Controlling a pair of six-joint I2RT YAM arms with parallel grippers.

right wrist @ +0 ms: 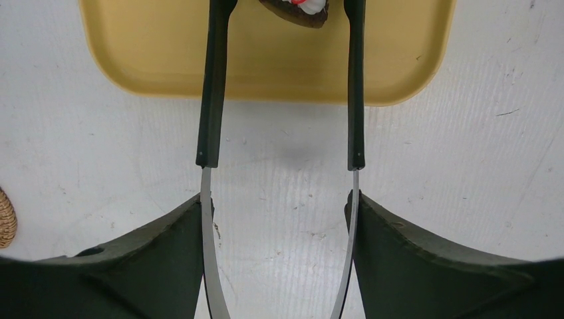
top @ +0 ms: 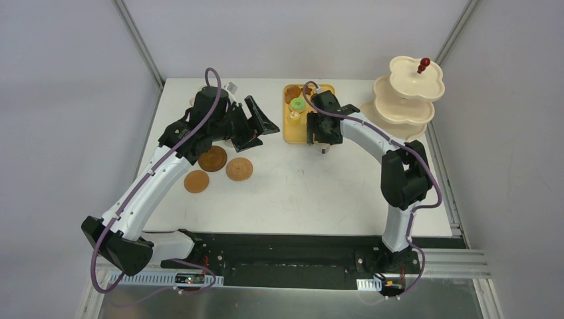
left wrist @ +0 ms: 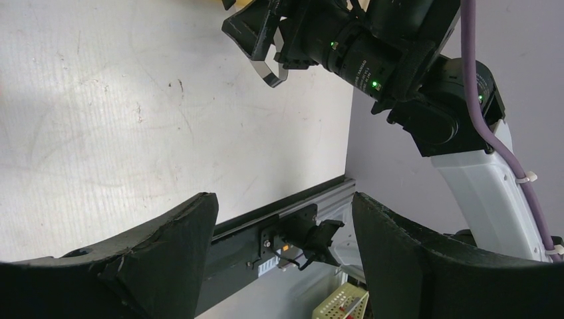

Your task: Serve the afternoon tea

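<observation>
My right gripper is shut on a pair of tongs (right wrist: 211,266), with metal arms and dark tips. Those tips stand apart, one on each side of a brown cake piece (right wrist: 306,14) topped with white cream and red; the cake is cut off by the upper edge of my right wrist view, so contact cannot be told. It is over the front part of a yellow tray (top: 292,137), which bears several pastries, among them a green ring (top: 297,105). Left of the tray, my left gripper (top: 269,135) is open and empty. At the back right rises a cream tiered stand (top: 402,109) with a red knob.
Round wooden coasters (top: 239,169) lie in front of the left arm, whose body hides things behind it. The front middle of the white table (top: 299,199) is clear. My right forearm passes close to the stand.
</observation>
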